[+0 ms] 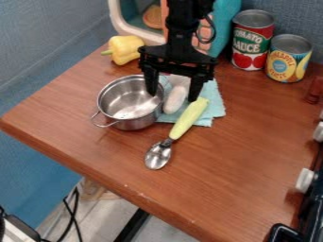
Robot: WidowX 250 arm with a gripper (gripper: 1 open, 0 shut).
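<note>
My black gripper (173,77) hangs over the steel pot and the light blue cloth (207,111), fingers pointing down; whether it holds the pale, whitish object (177,97) below it I cannot tell. The steel pot (119,112) sits left of the cloth on the wooden table (240,161). A spoon with a yellow-green handle (190,117) lies diagonally from the cloth onto the bare wood, its steel bowl (158,156) toward the front.
A yellow pepper-like object (121,49) sits at the back left beside a teal-and-white toy (132,13). A tomato can (251,40) and a yellow-labelled can (288,61) stand at the back right. Black equipment (304,208) lines the right edge. The front table is clear.
</note>
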